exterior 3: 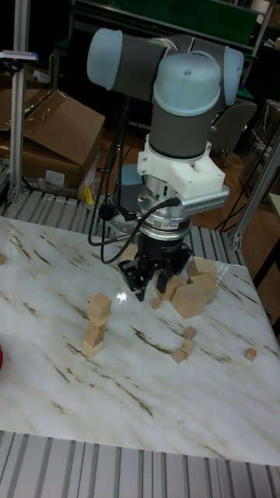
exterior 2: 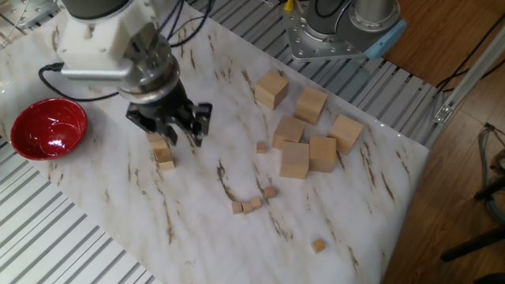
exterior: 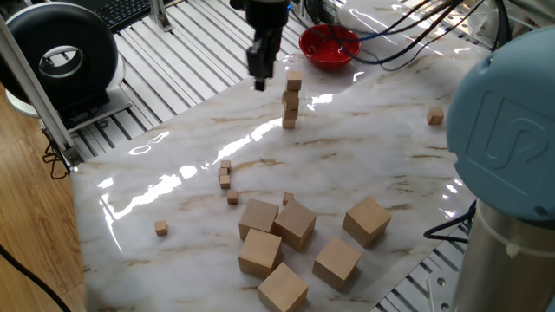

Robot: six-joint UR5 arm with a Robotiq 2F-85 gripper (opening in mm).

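A stack of small wooden cubes [exterior: 291,100] stands on the marble table, its blocks slightly offset from one another. Its top cube [exterior 3: 100,303] is turned and overhangs a little. My gripper [exterior 3: 152,296] is beside and above the stack, apart from it in exterior view 3. The two fingers are spread, and no block shows between them. From exterior view 2, the gripper [exterior 2: 185,140] covers part of the stack [exterior 2: 164,155]. Only one dark finger [exterior: 259,84] shows clearly in exterior view 1.
Several large wooden cubes [exterior: 261,251] are clustered on the table. Small loose cubes [exterior 2: 247,207] lie in a short row, with a single cube [exterior 2: 318,245] farther off. A red bowl [exterior 2: 49,128] sits near the stack. Bare marble surrounds the stack.
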